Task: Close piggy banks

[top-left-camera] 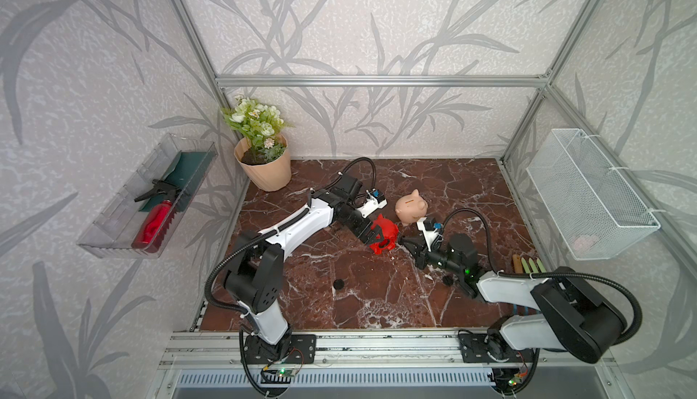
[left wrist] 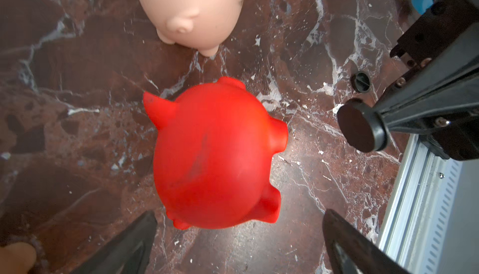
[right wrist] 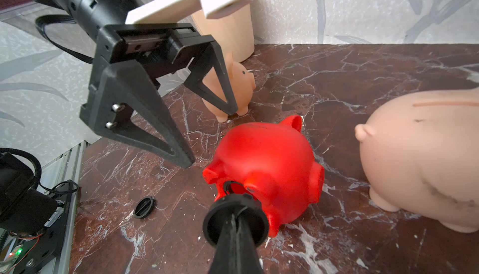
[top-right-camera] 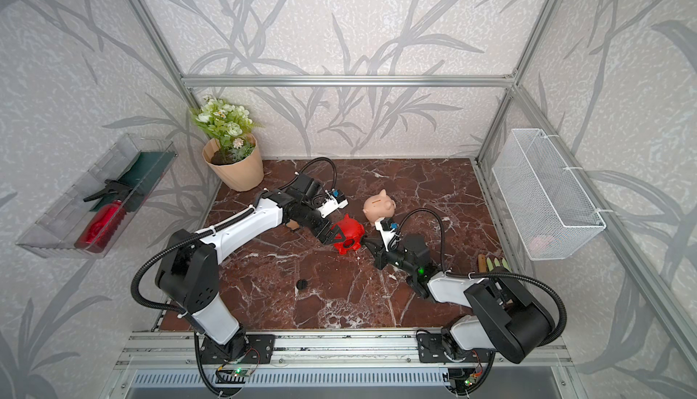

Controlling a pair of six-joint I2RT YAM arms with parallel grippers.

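In the right wrist view the red piggy bank (right wrist: 269, 164) lies tipped, its legs and dark underside opening turned towards my right gripper. That gripper is shut on the thin tab of a round black plug (right wrist: 212, 224), held just in front of the opening; how far apart they are is hard to tell. The plug's flat face (left wrist: 356, 127) shows in the left wrist view. My left gripper stands open at the bank's other side, nothing between its fingers. Pink piggy banks stand behind the red one (right wrist: 424, 149) and near the flowerpot (right wrist: 242, 87).
Loose black plugs lie on the table, one at front left (top-left-camera: 338, 284) and one by the right arm (top-left-camera: 448, 280). Wooden-handled tools (top-left-camera: 528, 264) with coloured heads lie at the right edge. The flowerpot (top-left-camera: 263, 170) fills the back left corner. The front middle is clear.
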